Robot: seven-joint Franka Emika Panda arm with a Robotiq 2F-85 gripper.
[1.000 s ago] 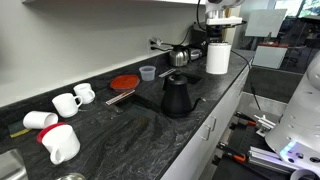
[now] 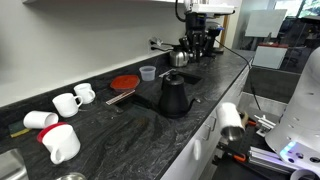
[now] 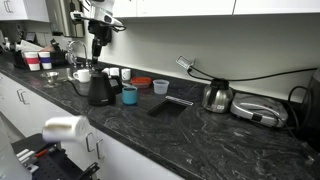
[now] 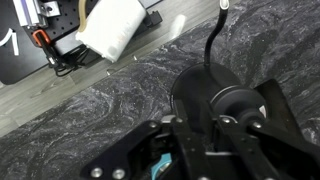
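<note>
A white cylinder (image 2: pixel 231 122), like a cup or roll, is tilted beyond the counter's front edge, clear of my gripper (image 2: pixel 196 57). In exterior view 2 the same white cylinder (image 3: pixel 65 130) appears low in front of the cabinets, and the wrist view shows it blurred, over the floor side. My gripper (image 3: pixel 96 54) hangs above the black gooseneck kettle (image 3: pixel 102 90), with its fingers pointing down. Seen from the wrist, the dark fingers blend into the black kettle (image 4: pixel 190 88), so whether they are shut or hold anything is unclear.
White mugs (image 2: pixel 67 104) and a red-banded cup (image 2: pixel 61 143) stand toward the left of the dark counter. Behind the kettle are a red plate (image 2: pixel 125 82) and a clear tub (image 2: pixel 148 73). A blue cup (image 3: pixel 130 95) sits beside the kettle. The counter's near left stretch has mugs and metal items on it.
Earlier the white cylinder was upright under the gripper; now it is separate, lower and tilted off the counter's front. The arm has swung left, toward above the kettle, which has stayed put.
</note>
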